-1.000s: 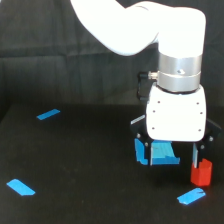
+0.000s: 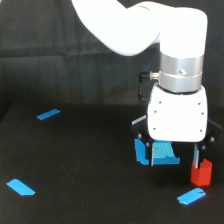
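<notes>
My white gripper points down at the right of the dark table, its two fingers spread wide. Behind and below the hand lies a bright blue object, partly covered by the left finger, so its full shape is hidden. A small red block stands close by the right finger, at the lower right. Whether that finger touches the block, I cannot tell. Nothing shows gripped.
Flat blue strips lie on the black surface: one at the far left, another at the near left, and a third just in front of the red block. The table's left and middle are otherwise clear.
The hand has shifted very slightly to the right. The red block, the blue object and the strips look unmoved.
</notes>
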